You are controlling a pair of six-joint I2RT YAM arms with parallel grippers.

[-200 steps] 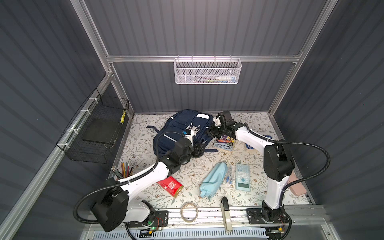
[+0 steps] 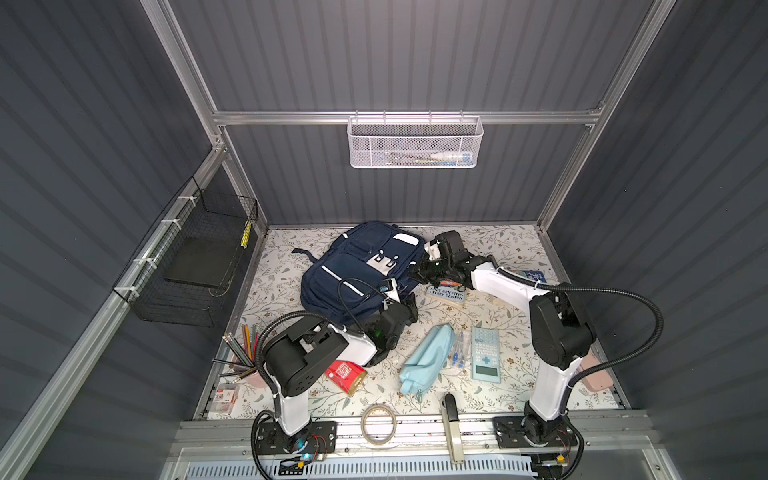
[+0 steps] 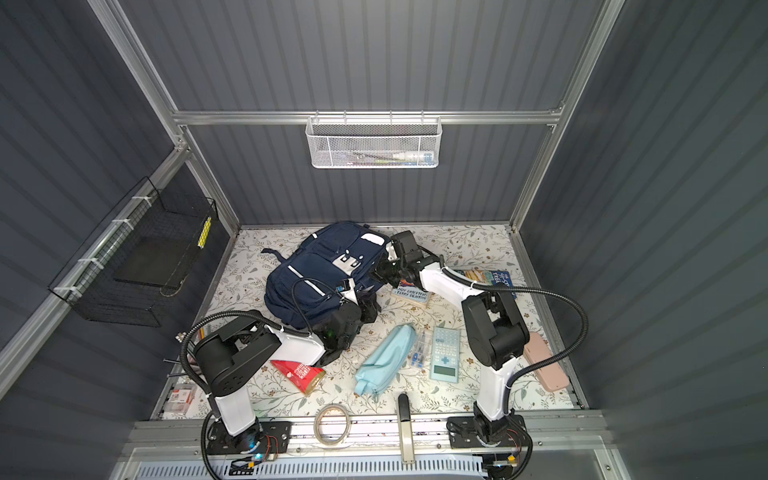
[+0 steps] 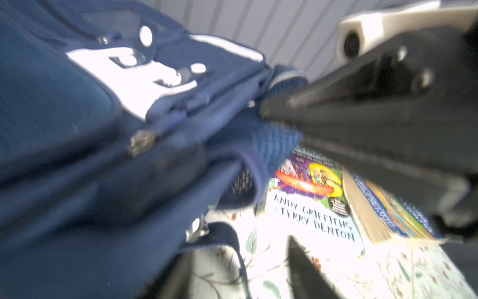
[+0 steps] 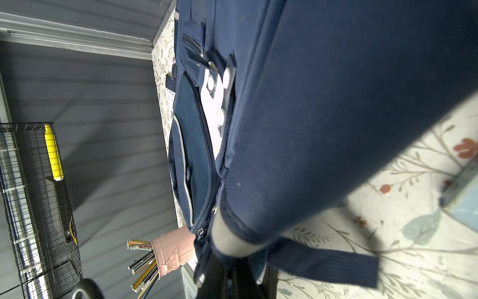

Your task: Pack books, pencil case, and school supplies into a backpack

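Observation:
A navy backpack (image 2: 352, 276) lies on the patterned table, its white-buckled front upward. My right gripper (image 2: 417, 274) is shut at its right side; in the right wrist view navy fabric with a cream band (image 5: 234, 239) meets the fingertips, and I cannot tell whether any is pinched. At the bag's lower right my left gripper stands part open, with table and a strap (image 4: 224, 236) showing between its fingers. Two books, a white-covered one (image 4: 318, 219) and a blue-patterned one (image 4: 390, 209), lie right of the bag. A light blue pouch (image 2: 428, 360) and calculator (image 2: 485, 354) lie in front.
A red packet (image 2: 345, 376) is partly under the left arm. Pens (image 2: 460, 349) lie beside the pouch. The pink case (image 3: 546, 361) rests at the right edge, and the pencil cup (image 5: 174, 249) at the left. A white mesh basket (image 2: 415, 144) hangs at the back.
My left gripper moved slightly toward the front and right at the backpack's lower edge.

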